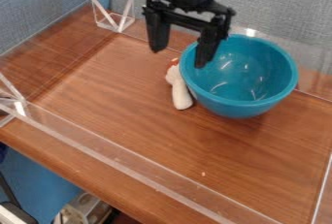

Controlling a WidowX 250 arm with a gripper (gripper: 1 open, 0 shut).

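Observation:
My black gripper [181, 38] hangs from the top centre, open, its two fingers wide apart with nothing visible between them. The right finger is over the left part of a turquoise bowl [247, 90]; the left one is left of the bowl. A small pale object with a red-orange end [181, 90] lies on the wooden table just left of the bowl, partly hidden by it.
The wooden table [116, 121] is clear on the left and in front. Transparent edging runs along its sides. A clear stand [112, 18] is at the back left, and grey and blue padded walls surround the back.

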